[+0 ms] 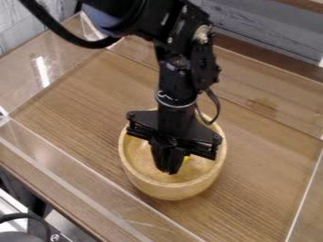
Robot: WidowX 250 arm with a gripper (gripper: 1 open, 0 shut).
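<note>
A round, light wooden bowl [171,186] stands on the wooden table near its front. My black gripper [169,155] reaches down into the bowl from above, its fingertips inside and close together, low over the bowl's floor. A small bit of yellow shows just right of the fingers, mostly hidden by them; whether it is held between them is hard to see, though the gripper appears shut on it.
The bare wooden table [82,104] is clear to the left and right of the bowl. Its edge runs along the lower left, with dark cables beyond it. A grey wall stands behind.
</note>
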